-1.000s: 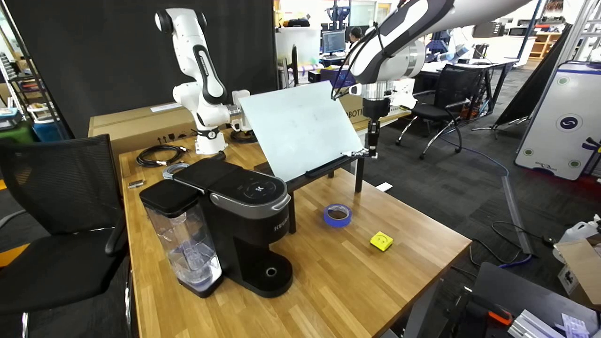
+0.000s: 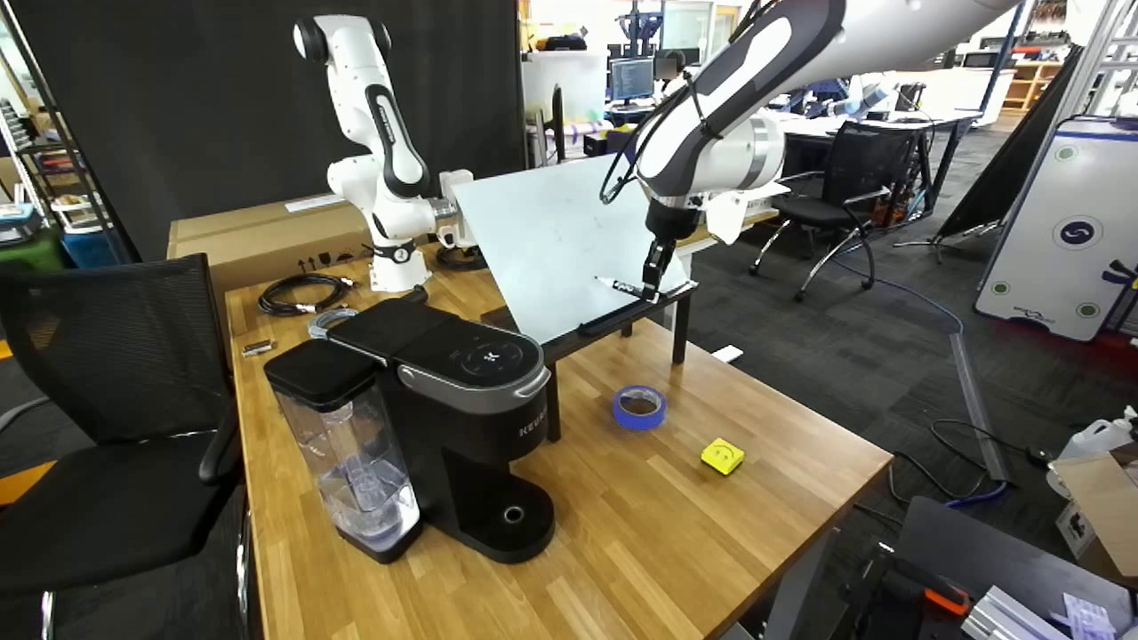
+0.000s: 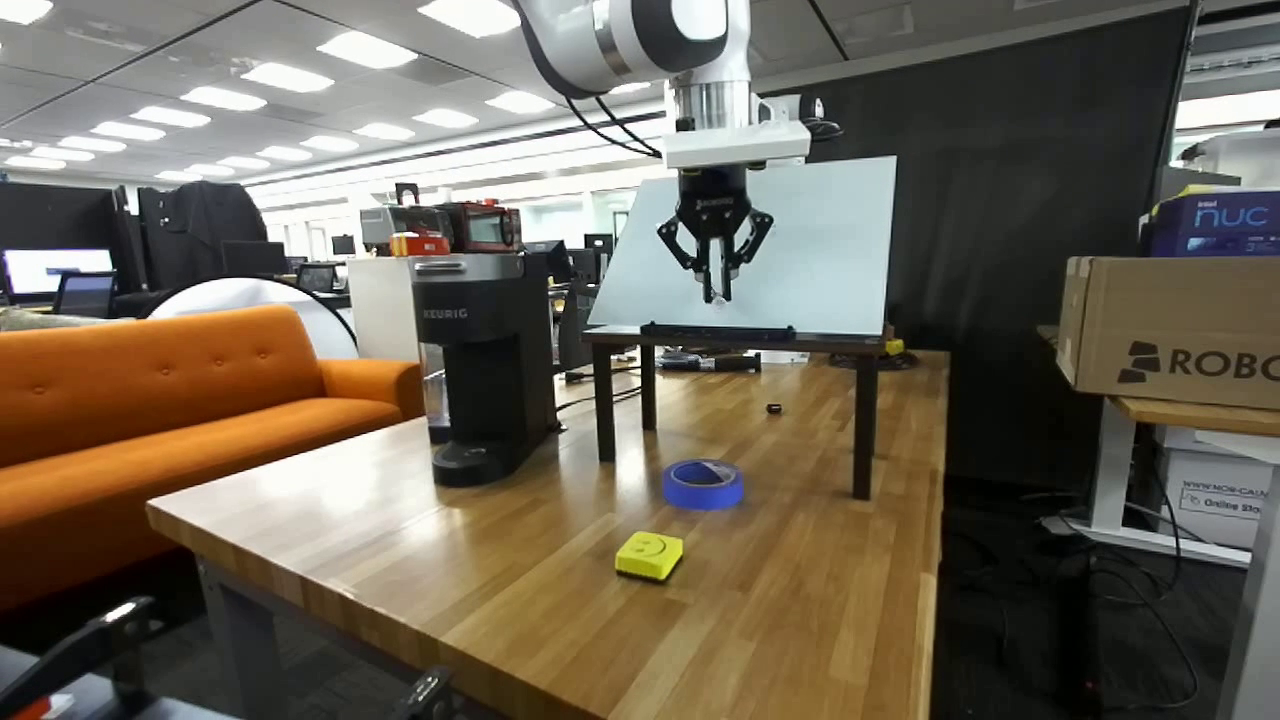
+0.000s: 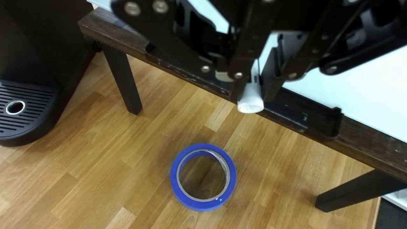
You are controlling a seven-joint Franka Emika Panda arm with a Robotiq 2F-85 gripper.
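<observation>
A white marker with dark lettering point(image 2: 621, 286) is held sideways by my gripper point(image 2: 650, 292), which is shut on it. One end points toward the whiteboard point(image 2: 576, 229); whether it touches the surface I cannot tell. In the wrist view, the marker's round white end point(image 4: 250, 103) pokes out between the fingers toward the camera. Exterior view 2 has my gripper point(image 3: 717, 296) in front of the lower part of the tilted whiteboard point(image 3: 828, 252), above the black tray point(image 3: 716, 331) on its ledge.
Below the stand, a blue tape roll point(image 4: 203, 204) lies on the wooden table. A yellow smiley block point(image 2: 723, 457) sits nearer the front right edge. The black coffee maker point(image 2: 469, 427) stands left of the board. Bare tabletop surrounds the tape and block.
In exterior view 1, my gripper has moved left with the marker, from the board's right edge to in front of its lower right part. Tape, block and coffee maker have stayed put.
</observation>
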